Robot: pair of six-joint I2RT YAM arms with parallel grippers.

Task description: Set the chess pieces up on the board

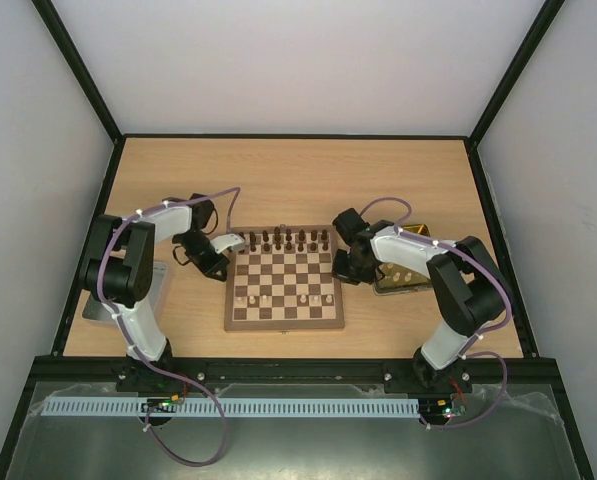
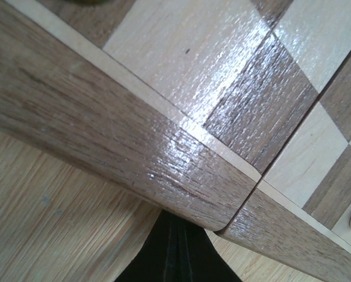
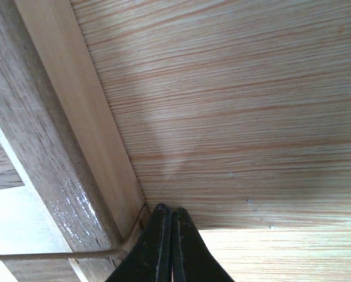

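The chessboard [image 1: 284, 325] lies between my two arms, with a seam across its middle. Dark pieces [image 1: 278, 238] stand in rows along its far side. A few light pieces [image 1: 302, 299] stand near its front side, with a gap in the middle of their row. My left gripper is shut with nothing between its fingers, its tips against the board's left edge by the seam. On the opposite side, my right gripper is also shut and empty, its tips at the board's right edge beside the seam.
A yellow-lined tray [image 1: 403, 288] holding several light pieces stands right of the board, partly under my right arm. At the left is a grey tray [image 1: 159, 290], partly hidden by my left arm. The table behind the board is clear.
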